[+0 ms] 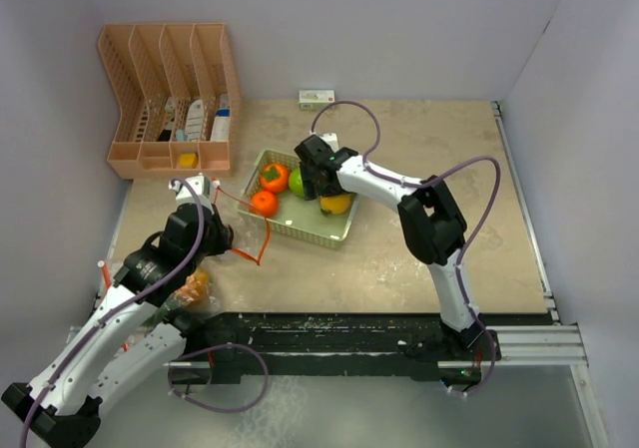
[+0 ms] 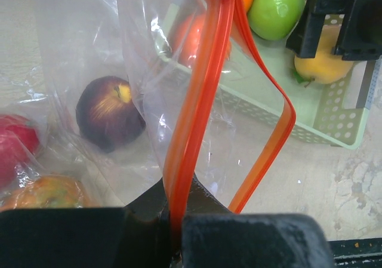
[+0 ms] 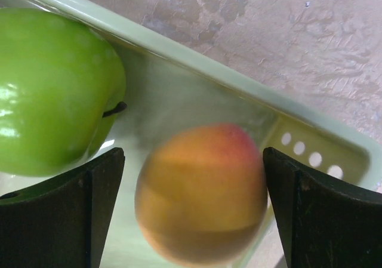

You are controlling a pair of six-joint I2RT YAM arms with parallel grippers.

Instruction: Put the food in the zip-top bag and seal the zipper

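Note:
A clear bag with an orange zipper (image 2: 200,101) has its mouth gaping beside the basket. My left gripper is shut on the bag's edge at the orange strip. Inside or behind the clear film lies a dark purple fruit (image 2: 110,113). My right gripper is open over the green basket (image 1: 305,232), its fingers on either side of a yellow-orange fruit (image 3: 203,196); contact cannot be made out. A green apple (image 3: 54,92) sits beside that fruit. Two orange fruits, one a persimmon (image 1: 274,177) and the other a rounder one (image 1: 264,204), also lie in the basket.
A tan divided organizer (image 1: 170,94) stands at the back left, and a small white box (image 1: 317,99) rests by the back wall. More bagged food, including a red item (image 2: 17,148), lies at the left. The table's right side is clear.

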